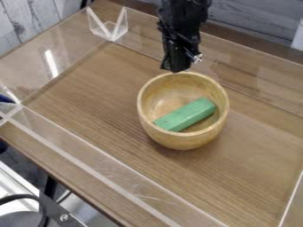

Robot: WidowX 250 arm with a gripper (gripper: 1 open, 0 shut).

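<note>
My black gripper (174,62) hangs at the top middle, just behind and above a wooden bowl (162,88). It looks shut, with nothing visible between its fingers, though the dark tips are hard to make out. In the bowl lies a green oblong block (186,114), tilted diagonally toward the front.
A clear plastic piece (108,24) stands at the back left. Transparent strips run along the left and front of the wooden table (83,89). Black cables (35,204) lie at the lower left corner. The table right of and in front of the bowl is clear.
</note>
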